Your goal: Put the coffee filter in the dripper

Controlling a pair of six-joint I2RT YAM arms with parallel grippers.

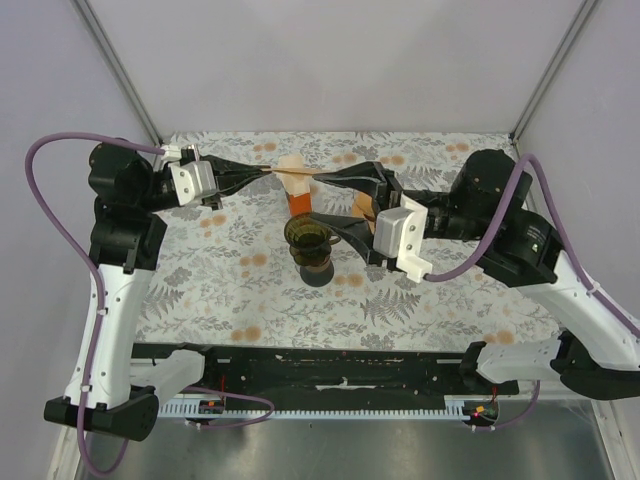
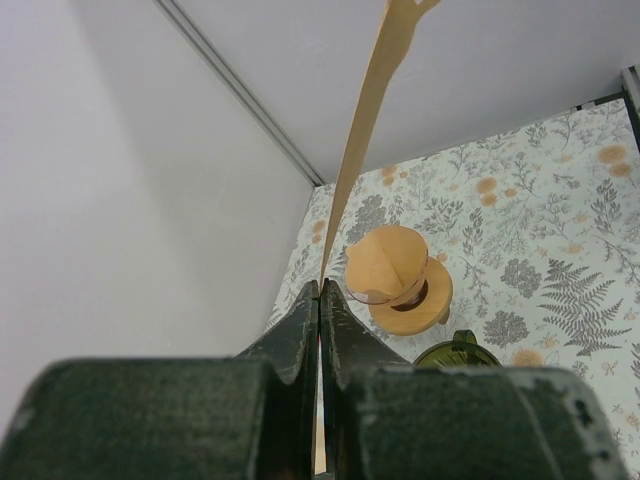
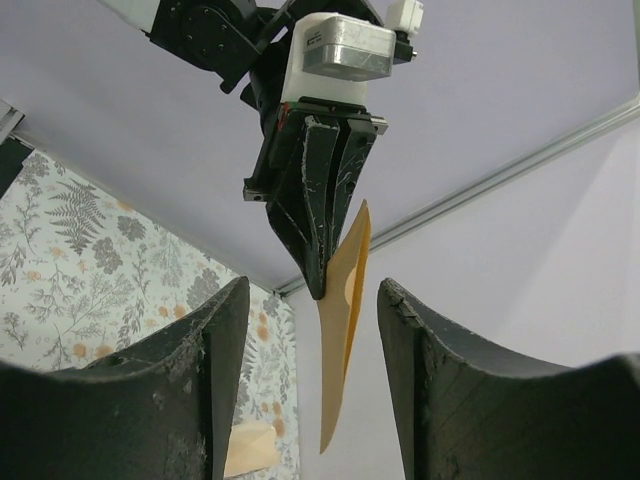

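Observation:
A thin tan paper filter point(image 2: 360, 140) rises edge-on from the tips of my left gripper, which is shut on it; from above it point(image 1: 300, 171) stretches toward my right gripper point(image 1: 334, 200). The right gripper is open, its fingers either side of the filter in the right wrist view, apparently not touching it point(image 3: 340, 330). Below, a dark olive dripper point(image 1: 308, 236) stands on a dark base.
An orange box point(image 1: 298, 203) with pale paper stands behind the dripper. A tan cone on a stand point(image 2: 390, 270) is partly hidden by the right arm in the top view. Walls border the patterned table at the sides and back.

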